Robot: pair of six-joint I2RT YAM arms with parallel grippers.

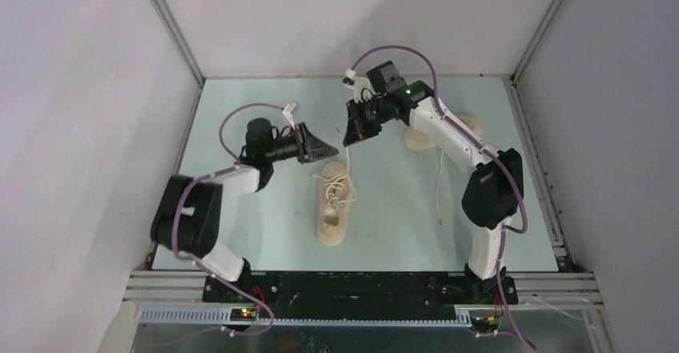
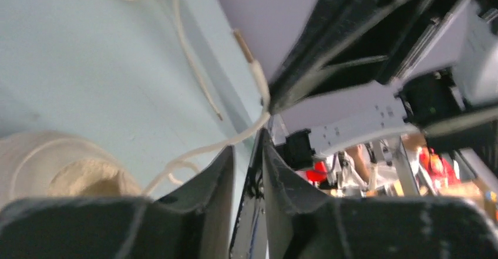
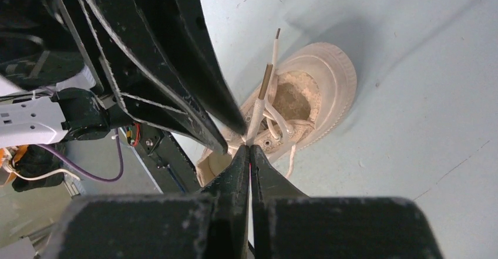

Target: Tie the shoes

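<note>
The beige shoe (image 1: pixel 331 223) lies in the middle of the table, its laces (image 1: pixel 335 187) loose over the upper. My right gripper (image 1: pixel 346 144) is shut on one lace (image 3: pixel 256 117) close to its brown tip, holding it up off the shoe. That raised lace (image 2: pixel 220 144) also shows in the left wrist view, running from the shoe to the right fingertips. Just left of my right gripper, my left gripper (image 1: pixel 335 152) stands partly open, a narrow gap between its fingers and nothing gripped there. Another brown lace tip (image 3: pixel 278 34) is free.
A second beige shoe (image 1: pixel 419 138) lies at the back right, partly under my right arm, its lace (image 1: pixel 439 186) trailing forward. Both grippers are very close together above the shoe. The table's left side and front right are clear.
</note>
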